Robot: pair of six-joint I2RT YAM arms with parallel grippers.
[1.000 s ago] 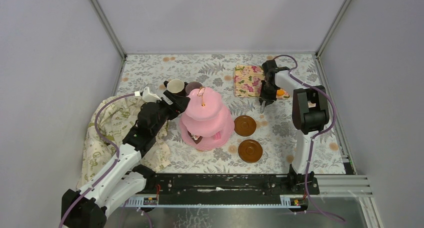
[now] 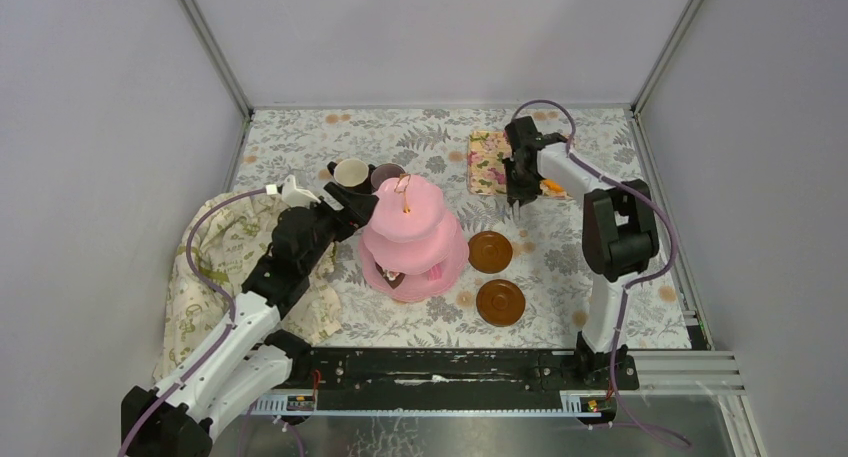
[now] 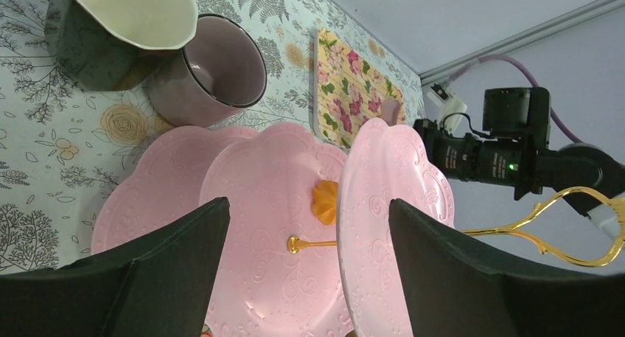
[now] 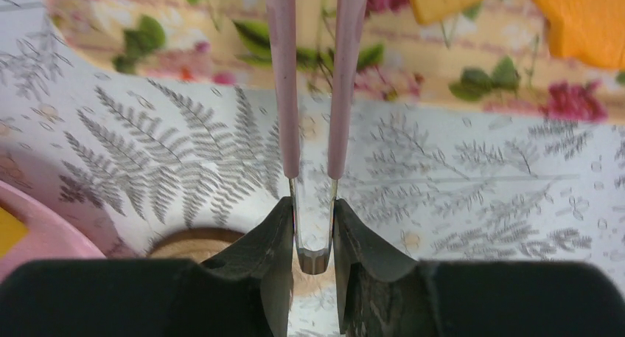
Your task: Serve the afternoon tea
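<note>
A pink three-tier stand (image 2: 420, 232) holds small treats, including a yellow piece (image 3: 324, 203). My left gripper is part open above the stand, apparently empty. My right gripper is shut on tongs (image 4: 346, 94) with pink arms and a metal bend, over the front edge of a floral tray (image 2: 485, 157). Orange pieces (image 4: 575, 23) lie on the tray. Two brown saucers (image 2: 500, 302) lie right of the stand.
A cream cup (image 2: 350, 172) and a mauve cup (image 2: 390, 174) stand behind the stand. A crumpled cloth (image 2: 200, 287) covers the left side. The front right table is clear.
My right gripper and tongs moved left and slightly back along the tray over the last second. The left arm looks unchanged.
</note>
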